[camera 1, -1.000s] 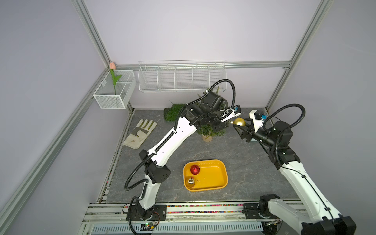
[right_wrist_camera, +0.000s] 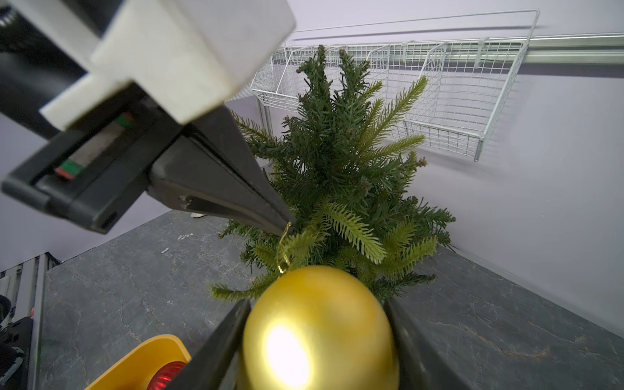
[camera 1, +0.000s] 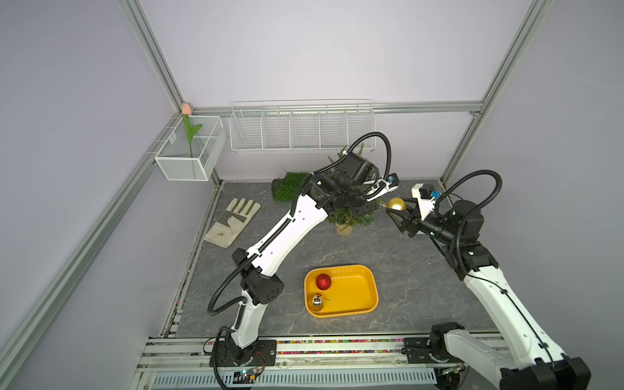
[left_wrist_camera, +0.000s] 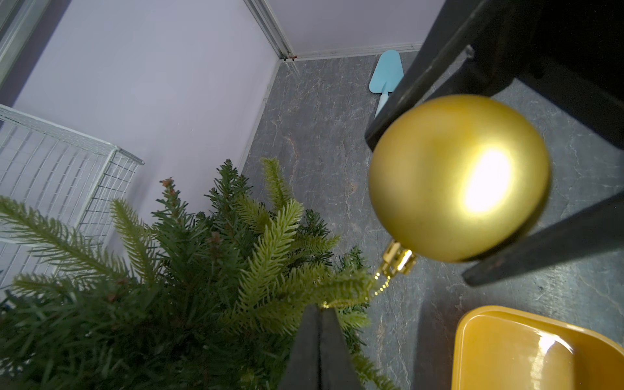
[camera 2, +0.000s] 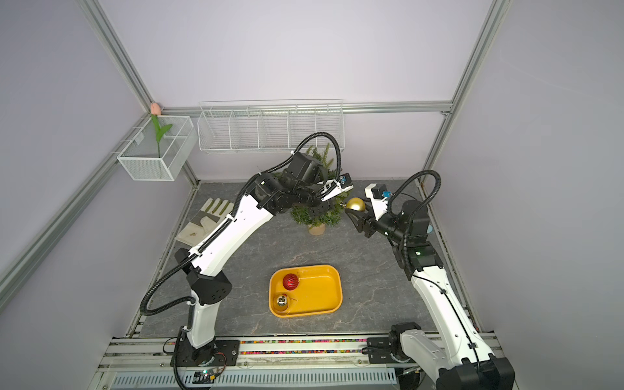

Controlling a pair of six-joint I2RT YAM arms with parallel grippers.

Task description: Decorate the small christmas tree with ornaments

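Observation:
A matte gold ball ornament point(left_wrist_camera: 455, 182) is squeezed between the fingers of my right gripper, beside the small green tree point(right_wrist_camera: 344, 169). Its thin gold string point(left_wrist_camera: 379, 286) runs from the cap over a light-green branch to the tips of my left gripper. Those tips are closed together and appear to pinch the string's end. In the top left view the left arm hides most of the tree. A red ball point(camera 1: 323, 280) and a shiny gold-silver ball point(camera 1: 316, 301) lie in the yellow tray point(camera 1: 356, 310).
A glove point(camera 1: 228, 226) lies to the left on the table, and a green tuft point(camera 1: 286, 187) sits at the back. A wire basket point(camera 1: 302, 128) hangs behind the tree. A pale blue trowel point(left_wrist_camera: 387, 70) rests to the right. Open table lies around the tray.
Both arms have stayed almost in place. The gold ball and right gripper have shifted only very slightly, and the hold on the ball is the same.

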